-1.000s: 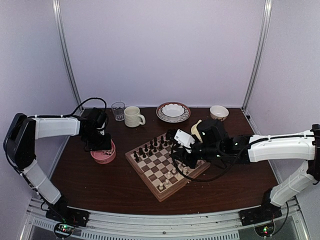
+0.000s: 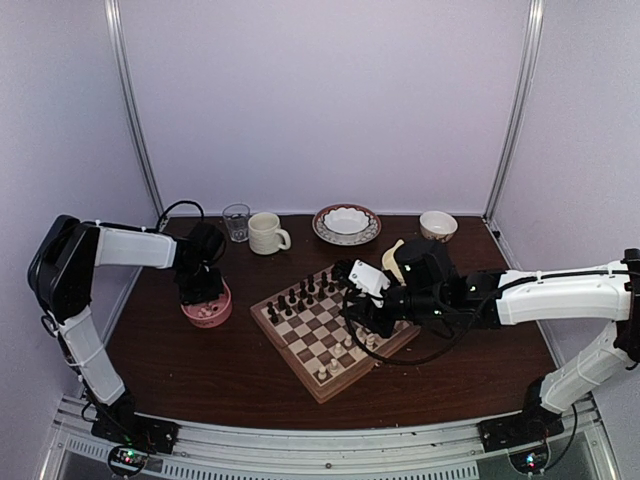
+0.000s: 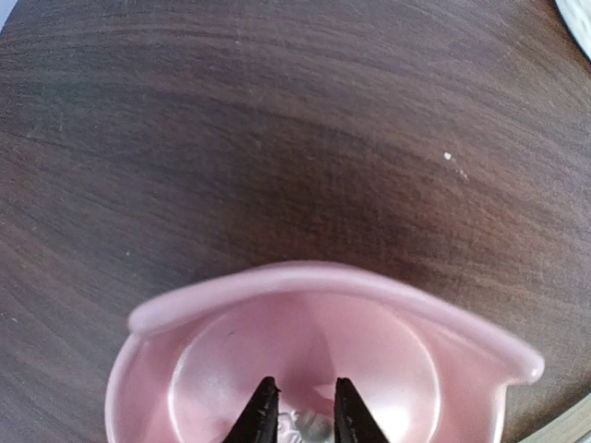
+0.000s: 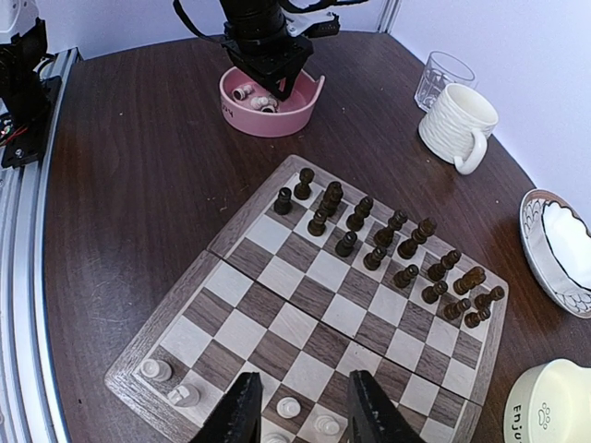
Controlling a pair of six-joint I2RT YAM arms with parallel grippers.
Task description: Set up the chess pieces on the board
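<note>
The chessboard (image 2: 325,340) lies mid-table, black pieces (image 4: 346,243) in rows on the far side, several white pieces (image 4: 288,406) on the near side. A pink bowl (image 2: 208,316) with white pieces (image 4: 245,92) sits left of the board. My left gripper is inside the bowl, fingers part open around a white piece (image 3: 312,426); whether they touch it I cannot tell. My right gripper hangs open over the near side of the board above white pieces.
A glass (image 2: 236,222), white mug (image 2: 265,234), plates (image 2: 346,235) and small bowl (image 2: 438,225) line the back. A cream container (image 4: 545,406) stands beside the board, right. The front left of the table is clear.
The right arm looks still.
</note>
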